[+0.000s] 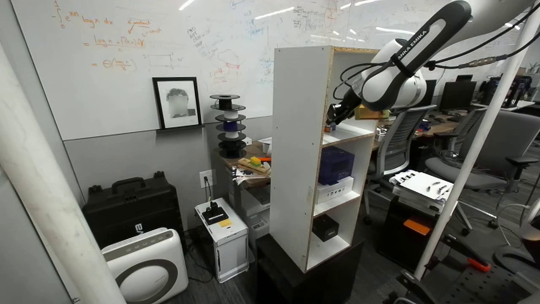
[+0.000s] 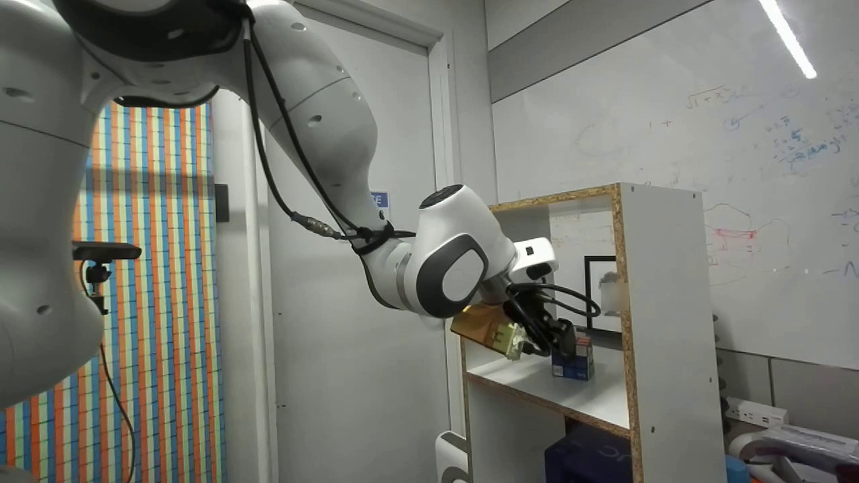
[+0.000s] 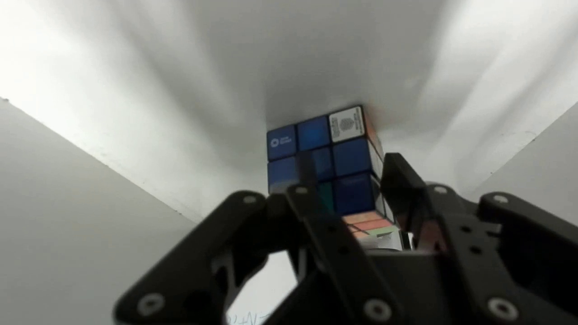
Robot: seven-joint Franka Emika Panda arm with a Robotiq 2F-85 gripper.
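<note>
A Rubik's cube [image 3: 353,157] stands on the top shelf [image 2: 600,398] of the bookcase, its blue face toward the wrist camera. In the second exterior view the same cube [image 2: 572,369] is partly covered by my gripper [image 2: 561,342]. My gripper is part open at the cube: one of its fingers [image 3: 307,170] crosses in front of the blue face, and the other lies just past the right edge. Whether either finger touches the cube, I cannot tell. In the first exterior view only a bit of the cube [image 1: 328,128] shows below the gripper [image 1: 331,119].
The bookcase side panel [image 1: 298,152] stands close beside the cube. Below are a dark blue box [image 1: 336,164] on a white box [image 1: 334,190], and a small black box [image 1: 325,227] lower down. Bare shelf lies toward the opposite side.
</note>
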